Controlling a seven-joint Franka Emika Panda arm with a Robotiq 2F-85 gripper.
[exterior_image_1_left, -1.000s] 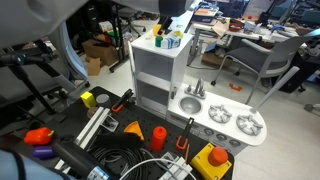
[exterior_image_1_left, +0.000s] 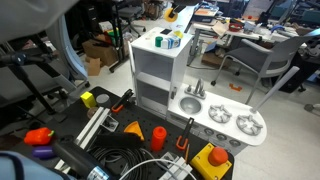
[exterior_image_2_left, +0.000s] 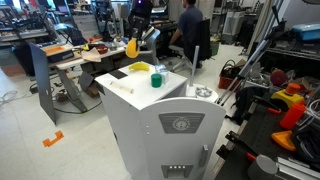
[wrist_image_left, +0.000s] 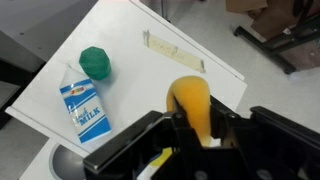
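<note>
My gripper is shut on a yellow-orange object (wrist_image_left: 190, 95), which hangs above the white cabinet's top (wrist_image_left: 130, 95). In exterior view 2 the held object (exterior_image_2_left: 132, 48) is clear of the surface. Below, on the cabinet top, stand a green cup (wrist_image_left: 94, 63) and a blue-and-white milk carton (wrist_image_left: 85, 107). Another yellow item (wrist_image_left: 160, 158) shows partly behind the gripper; in exterior view 2 this yellow item (exterior_image_2_left: 140, 66) rests on the cabinet top.
A strip of tape (wrist_image_left: 173, 52) lies along one edge of the cabinet top. Beside the cabinet is a low white toy counter with a sink (exterior_image_1_left: 190, 104) and burners (exterior_image_1_left: 248, 124). A black table (exterior_image_1_left: 150, 150) holds tools and cables.
The gripper and the yellow-orange object have risen from close to the cabinet top, shifting slightly right in exterior view 1. The cabinet has stayed in place.
</note>
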